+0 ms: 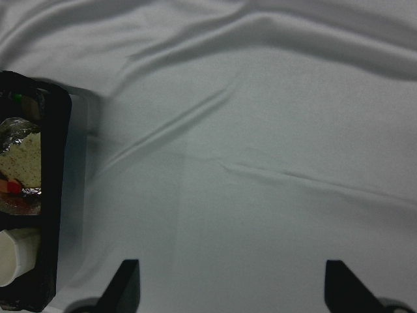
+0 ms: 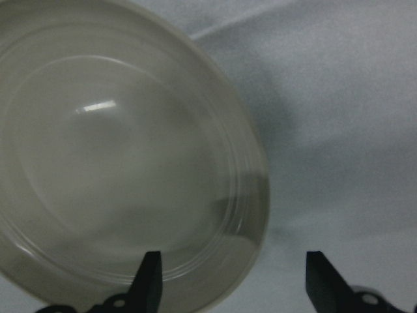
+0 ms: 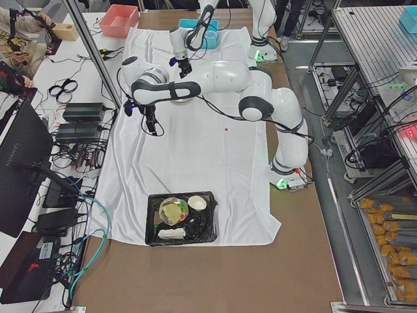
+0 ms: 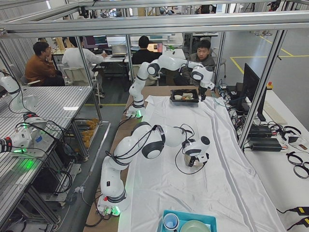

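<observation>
In the camera left view a black tray (image 3: 151, 222) holds a food-filled bowl (image 3: 173, 212), a white cup (image 3: 197, 203) and a white item. My left gripper is open over the white cloth, beside that tray in the left wrist view. A beige plate (image 2: 111, 156) lies on the cloth under my right gripper, which is open with its fingers over the plate's rim side. The plate is mostly hidden by arms in both camera views.
A blue tray (image 4: 203, 220) with a mug (image 4: 171, 221) and a green plate (image 4: 194, 227) stands at one end of the cloth. The cloth's middle is mostly clear. Monitors, cables and a metal post line one side.
</observation>
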